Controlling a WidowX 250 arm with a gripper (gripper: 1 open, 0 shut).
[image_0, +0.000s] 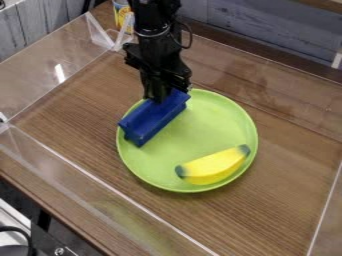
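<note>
My black gripper hangs from the top of the camera view, its tip at the upper end of a long blue block on a green plate; the dark fingers are hard to make out against the block. A yellow banana lies on the lower right of the plate.
The wooden tabletop is mostly clear around the plate. A yellow object is partly visible at the back left behind the arm. Clear panels edge the left side, and a pale wall stands at the back.
</note>
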